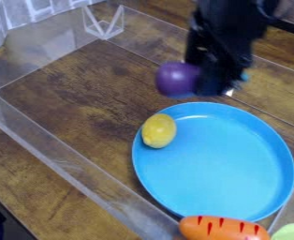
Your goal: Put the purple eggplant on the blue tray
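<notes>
The purple eggplant (176,80) hangs in the air with my dark gripper (202,82) shut on it. Its rounded end sticks out to the left of the fingers, and the rest is hidden behind them. Below and slightly to the right lies the blue tray (218,159), a round, shallow plate. In the picture the eggplant is just above and left of the tray's far rim.
A yellow lemon-like object (158,130) sits at the tray's upper left edge. An orange toy carrot (222,229) lies by the near rim. Clear walls (56,150) border the wooden surface (80,94), whose left part is bare.
</notes>
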